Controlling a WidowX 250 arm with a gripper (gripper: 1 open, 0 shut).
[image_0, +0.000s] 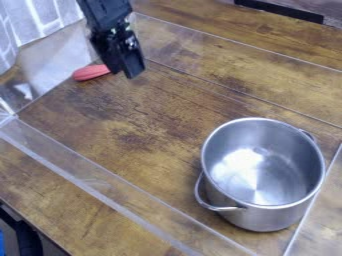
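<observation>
My black gripper (120, 58) hangs at the upper left of the camera view, blurred, over the back-left of the wooden table. A red object (88, 73) lies just below and left of it, partly behind it. The green item and the small metal piece near it are hidden behind the gripper. Whether the fingers are open or shut is too blurred to tell.
A steel pot (261, 175) with side handles stands at the lower right. Clear plastic borders edge the wooden table (147, 130), and the middle is free. A translucent, crumpled-looking sheet (24, 35) is at the far left.
</observation>
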